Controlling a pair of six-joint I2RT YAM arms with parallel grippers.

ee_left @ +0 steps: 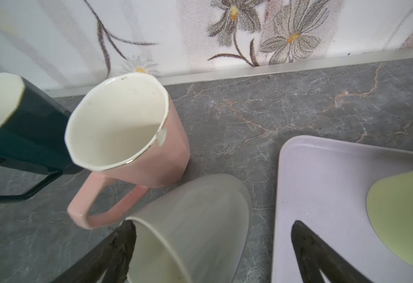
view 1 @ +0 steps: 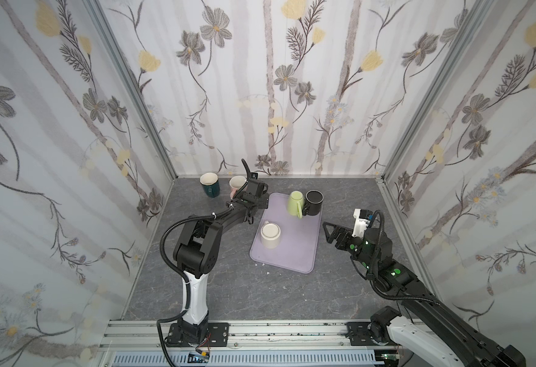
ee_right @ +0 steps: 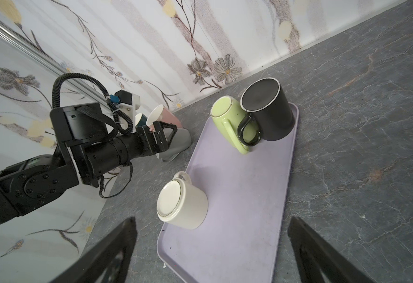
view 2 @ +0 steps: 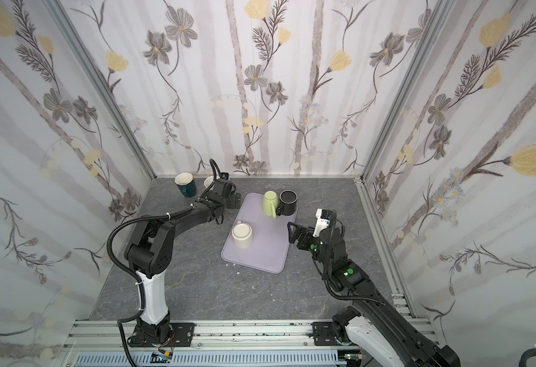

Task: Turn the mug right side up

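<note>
In the left wrist view a grey-white mug (ee_left: pixel 201 221) lies on its side beside the tray, its mouth between the fingers of my open left gripper. On the tray, a white mug (ee_right: pixel 187 207) stands upside down, and a green mug (ee_right: pixel 227 118) has its base upward beside an upright black mug (ee_right: pixel 270 122). My open right gripper hovers right of the tray with nothing between its fingers.
An upright pink mug (ee_left: pixel 164 155) and a teal mug (ee_left: pixel 36 127) stand behind the lying mug. The purple tray (view 1: pixel 286 260) occupies the middle. Bare counter (view 1: pixel 353 192) lies at the back right.
</note>
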